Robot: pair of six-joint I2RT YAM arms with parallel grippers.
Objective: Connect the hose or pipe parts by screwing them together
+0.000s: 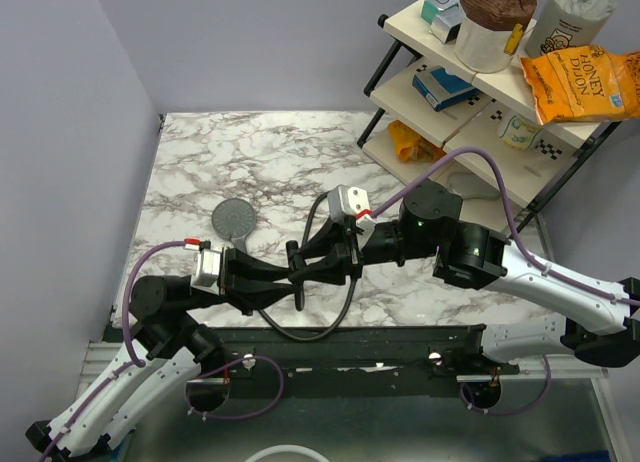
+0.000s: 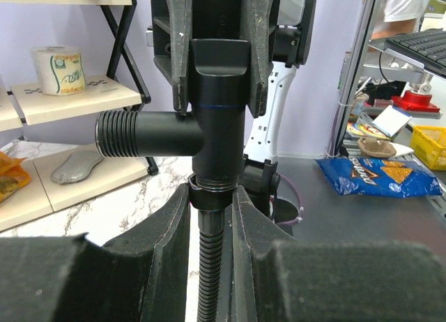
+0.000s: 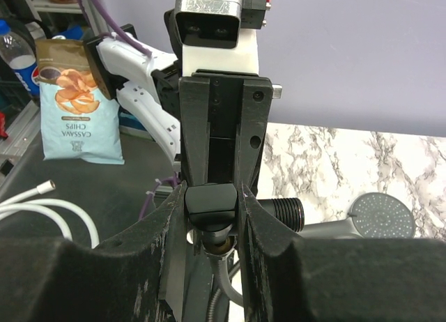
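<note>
A black tee fitting (image 2: pixel 216 141) with a threaded side outlet stands upright between both grippers at the centre of the top view. My right gripper (image 1: pixel 300 252) is shut on its upper end (image 3: pixel 210 208). My left gripper is around the collar at the fitting's lower end, where the corrugated hose (image 2: pixel 210 273) hangs below; how tightly it closes is hard to tell. The hose (image 1: pixel 305 332) loops over the counter, and a grey shower head (image 1: pixel 234 220) lies behind the left gripper.
A shelf rack (image 1: pixel 420 97) with packets and rolls stands at back right. The marble counter (image 1: pixel 230 152) is clear at the back. A dark edge (image 1: pixel 330 334) runs along the front, with a white tube (image 1: pixel 285 452) below.
</note>
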